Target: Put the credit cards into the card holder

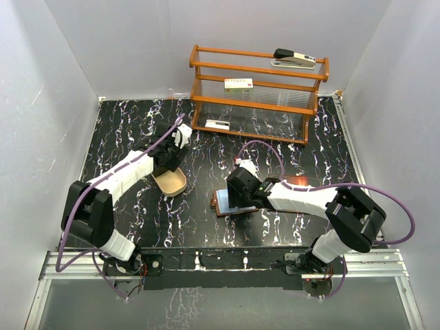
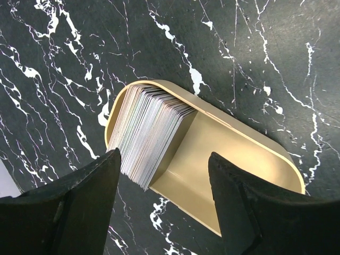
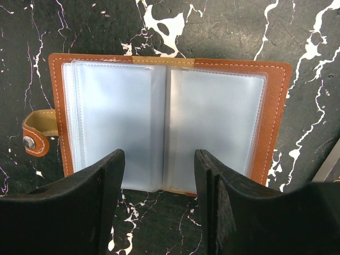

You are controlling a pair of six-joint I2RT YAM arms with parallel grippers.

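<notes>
In the left wrist view, a row of stacked cards (image 2: pixel 151 130) stands on edge at the far end of an oval tan tray (image 2: pixel 255 138). My left gripper is open above the tray, its two fingers apart with nothing held. The brown card holder (image 3: pixel 276 117) lies spread open on the table in the right wrist view, showing clear plastic sleeves (image 3: pixel 212 117) on both sides of its spine. Over its near part, my right gripper hangs open and empty. From above, both grippers partly cover what lies beneath them.
A wooden rack (image 1: pixel 254 104) stands at the back, with a stapler (image 1: pixel 294 57) on top and a small box (image 1: pixel 238 84) below. To the right of the holder lies a flat brown-edged item (image 1: pixel 297 180), partly behind my right arm. Dark marbled table between the arms is clear.
</notes>
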